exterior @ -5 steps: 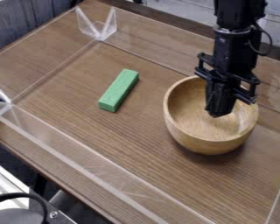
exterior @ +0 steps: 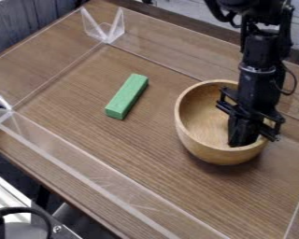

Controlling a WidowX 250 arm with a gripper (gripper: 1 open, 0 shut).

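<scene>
A wide tan wooden bowl [exterior: 202,140] rests on the wooden table [exterior: 90,168] at right of centre. My black gripper [exterior: 249,131] reaches down from the top right into the right part of the bowl, low over its rim. The dark fingertips overlap one another there, so whether they are apart or together is hard to make out, and I see no object held. A green block [exterior: 127,96] lies to the left of the bowl.
A clear plastic piece [exterior: 104,26] stands at the back left. Dark cables and hardware sit at the lower-left edge. The table's left and front areas are largely clear.
My gripper has moved down and to the right, deeper into the right side of the bowl. The green block is unmoved.
</scene>
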